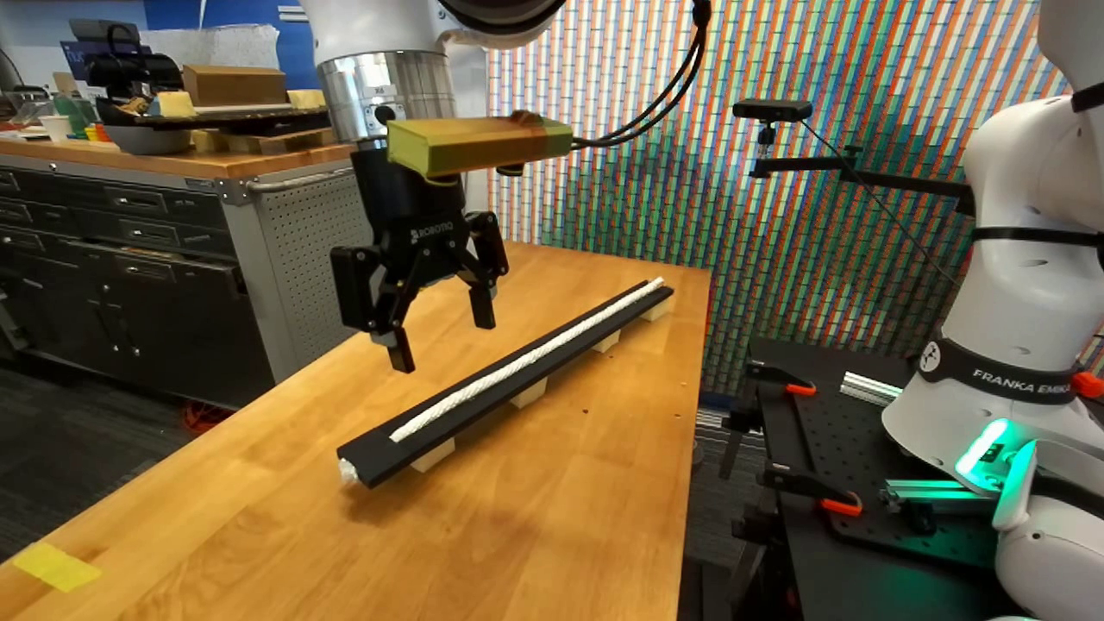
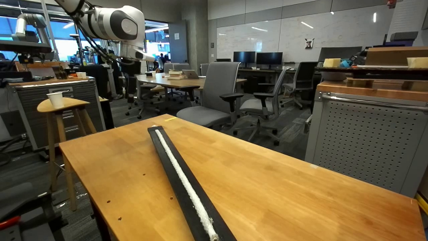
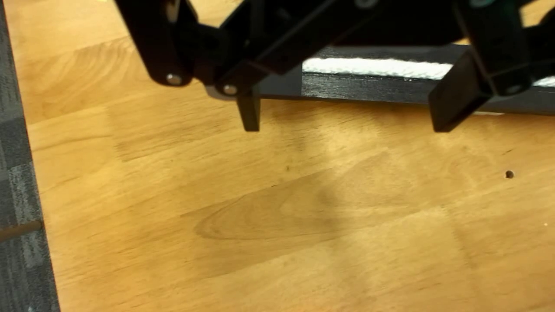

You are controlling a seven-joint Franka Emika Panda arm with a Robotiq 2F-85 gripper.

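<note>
A white rope (image 1: 533, 355) lies straight along a long black board (image 1: 452, 431), which rests on small wooden blocks (image 1: 530, 393) on the table. One end of the board, with a white tuft at its tip, points toward the near left in exterior view 1. My gripper (image 1: 442, 340) hangs in the air above the table, its fingers wide open and nothing between them. In the wrist view, the gripper's fingers (image 3: 249, 111) hide part of the board and rope (image 3: 377, 67). Exterior view 2 also holds the rope (image 2: 182, 178), lying along the board.
Bare wooden tabletop (image 1: 580, 497) surrounds the board on both sides. A yellow tape strip (image 1: 57, 566) marks the table's near left. Another white arm (image 1: 1019, 248) stands on a black table at the right. A drawer cabinet (image 1: 124, 269) stands beyond the left edge.
</note>
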